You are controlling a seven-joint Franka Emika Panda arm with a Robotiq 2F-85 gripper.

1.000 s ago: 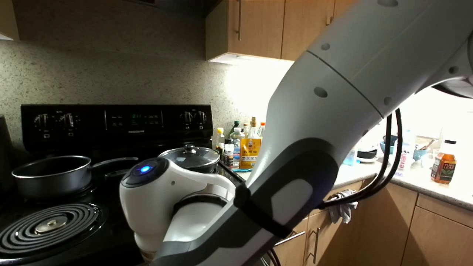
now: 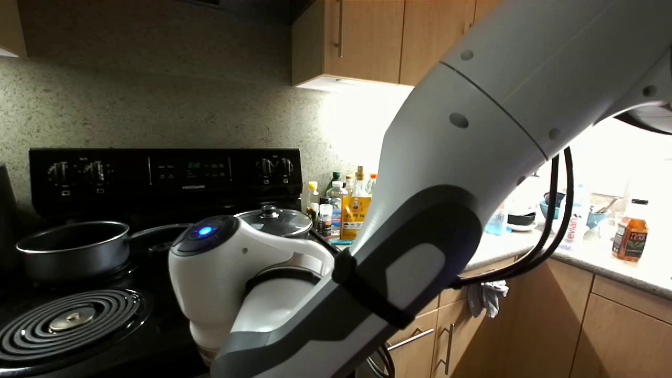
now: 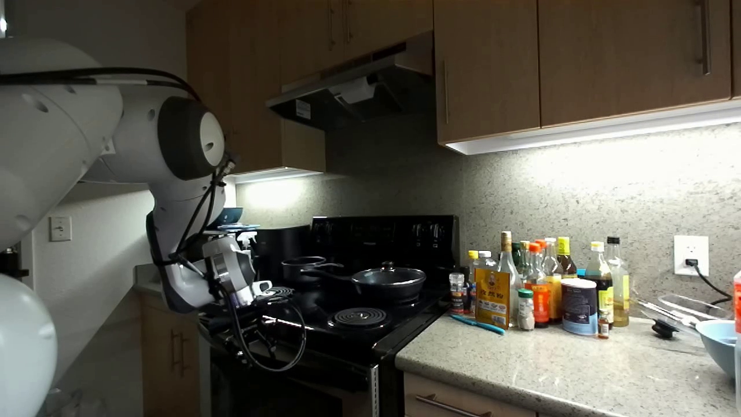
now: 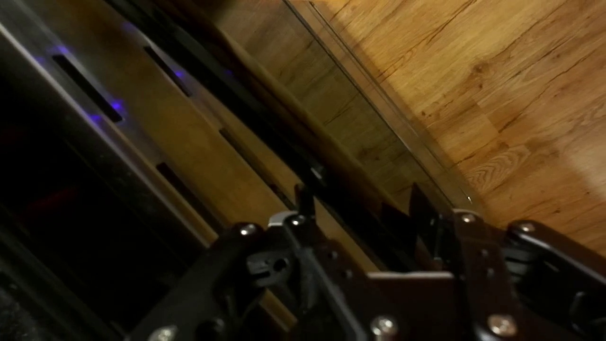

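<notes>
In the wrist view my gripper is partly open, with a gap between its two dark fingers. A dark bar [image 4: 272,125], seemingly the oven door's handle, runs diagonally and passes through the space between them; whether either finger touches it cannot be made out. Left of the bar lies a slotted metal strip [image 4: 193,136] of the oven front, and beyond it a black area. In exterior view 2 the hand [image 3: 233,271] hangs at the front of the black stove [image 3: 410,340]. The fingers are hidden in exterior view 1.
On the stovetop stand a pot [image 2: 72,252] and a lidded pan [image 3: 389,282]. Several bottles [image 3: 535,278] crowd the counter [image 3: 451,354] right of the stove. Wooden floor [image 4: 511,102] lies clear beside the oven. A cable [image 3: 302,344] loops from the hand.
The arm's wrist has risen slightly in exterior view 1, covering more of the pot's handle and the lidded pan's edge. Pots and bottles have stayed put.
</notes>
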